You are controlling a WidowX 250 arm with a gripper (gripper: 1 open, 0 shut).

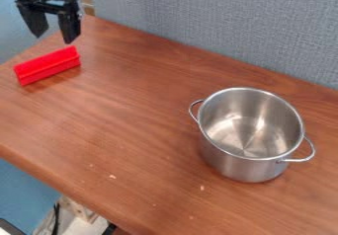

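A black gripper (50, 27) hangs at the top left, open, above and a little behind a long red block (47, 65) lying near the table's left edge. A steel pot (251, 130) with two side handles stands empty on the right of the wooden table.
A grey padded wall (224, 22) runs along the back. The middle of the table is clear. A blue surface and some cables lie beyond the table's lower left edge.
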